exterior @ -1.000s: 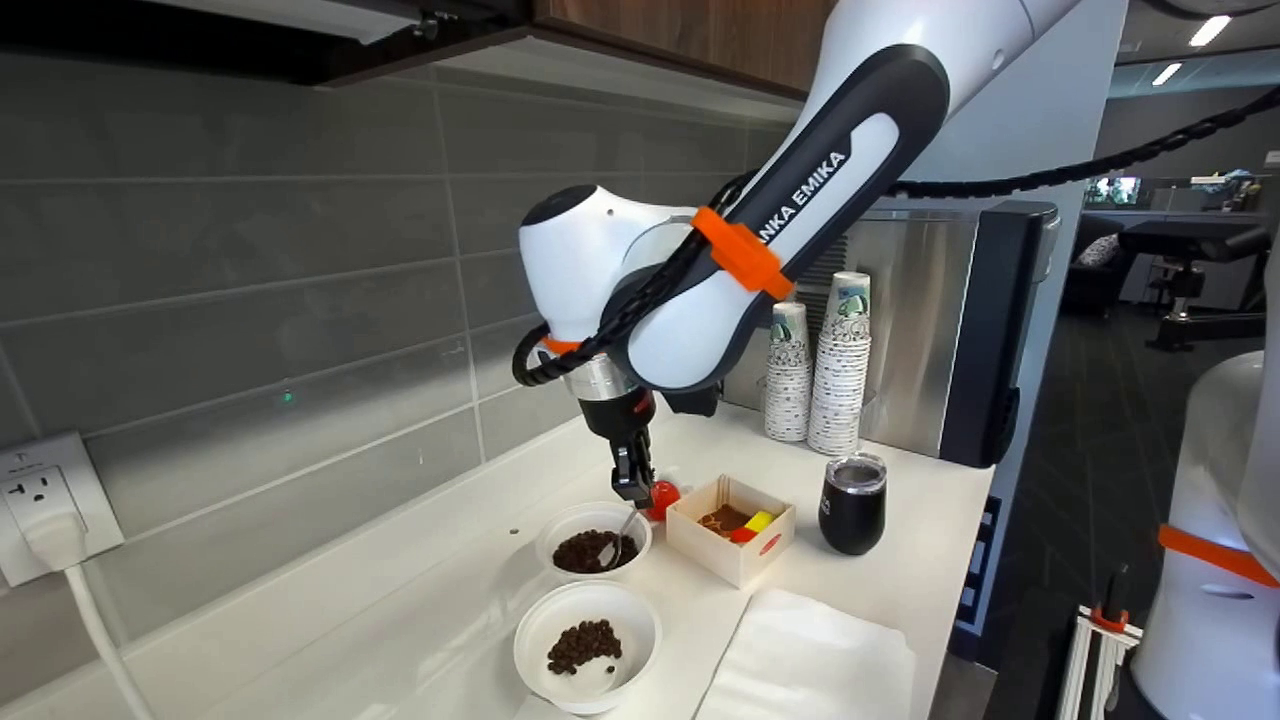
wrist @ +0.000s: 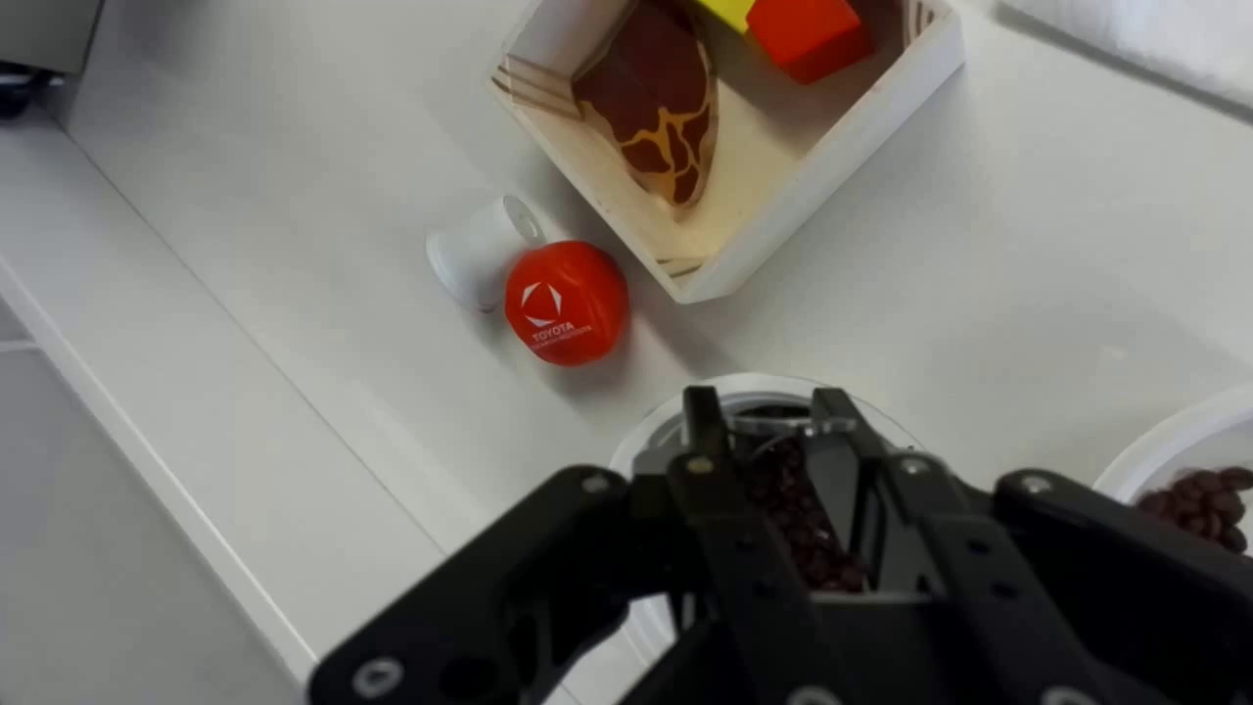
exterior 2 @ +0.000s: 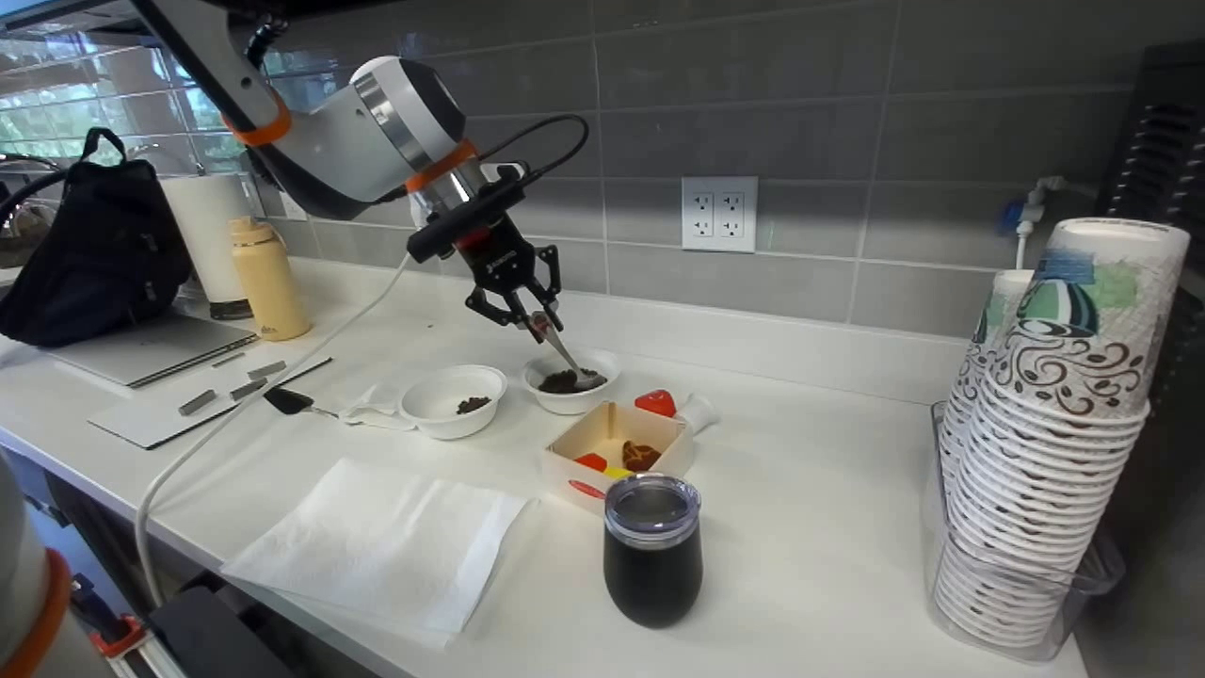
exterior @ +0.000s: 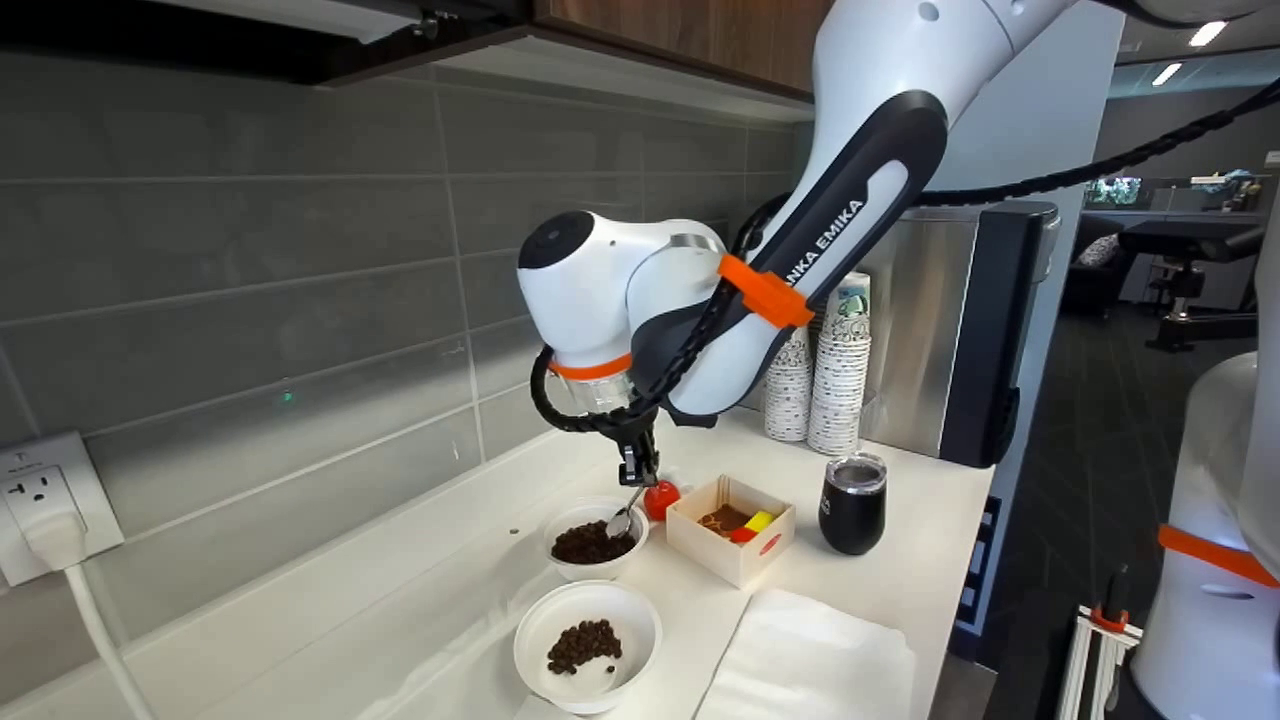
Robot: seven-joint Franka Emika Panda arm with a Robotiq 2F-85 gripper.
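Note:
A metal spoon is held by its handle in my gripper, which is shut on it above the farther white bowl. Dark beans fill much of that bowl, and the spoon's head is at the beans, tilted. Whether it carries any beans is hard to tell. Nearer exterior camera 1, a second white bowl has a smaller heap of beans. In the wrist view, the fingers partly cover the farther bowl, with the spoon's handle running between them.
Beside the farther bowl are a red toy and a small white cup. A wooden box with toy food stands close by. A black tumbler, a white paper towel and stacked paper cups occupy other parts of the counter.
The gripper is at about the same height, and its wrist is more tilted. The spoon has moved with it, its head shifting toward the bowl's right side in exterior view 1. The farther bowl has moved slightly right.

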